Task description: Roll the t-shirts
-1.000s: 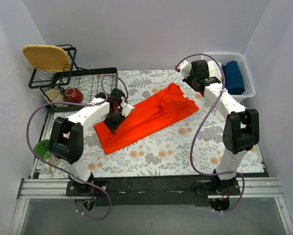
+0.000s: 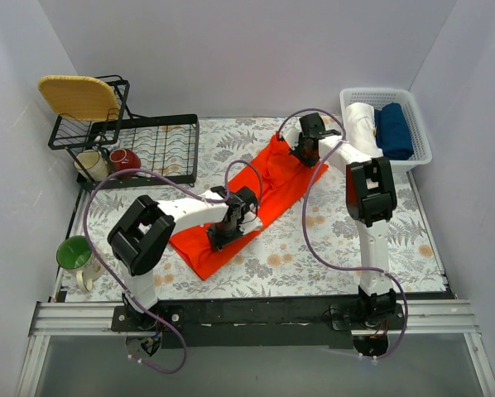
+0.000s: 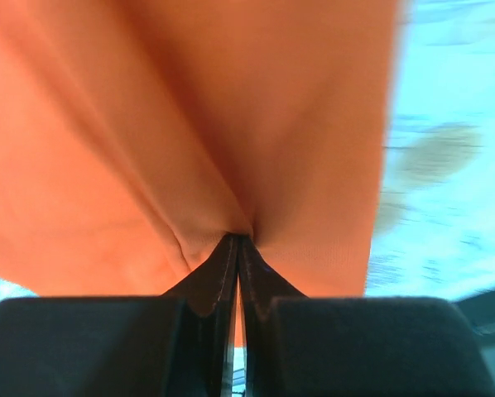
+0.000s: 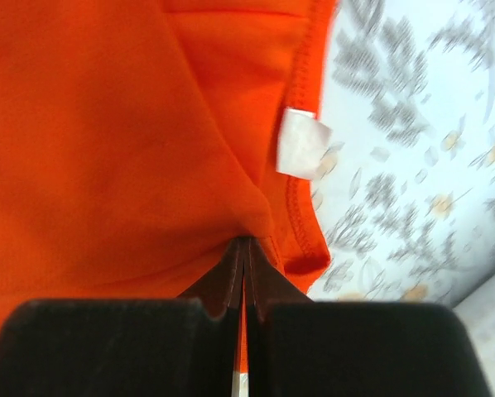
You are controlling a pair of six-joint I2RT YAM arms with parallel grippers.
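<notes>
The orange t-shirt [image 2: 282, 178] is folded into a long strip lying diagonally across the table. At its lower left part my left gripper [image 2: 218, 243] is shut on the cloth. In the left wrist view, creases in the shirt [image 3: 314, 124] run together at the closed fingertips. My right gripper [image 2: 300, 157] is shut on the shirt's upper right end. Its tips meet at a folded edge of the shirt [image 4: 107, 149] in the right wrist view. A white label [image 4: 301, 144] shows beside that edge. The cloth directly under both grippers is hidden.
A white basket [image 2: 424, 146] with a rolled white cloth [image 2: 361, 128] and a navy cloth [image 2: 393, 132] stands at the back right, close to my right arm. At left are a black dish rack [image 2: 194, 153] with mugs and a green mug [image 2: 75, 252]. The front right table area is clear.
Both grippers came down onto the shirt and shut. The left has moved right and toward the front, the right slightly left. The shirt has shifted with them and now lies at a steeper slant.
</notes>
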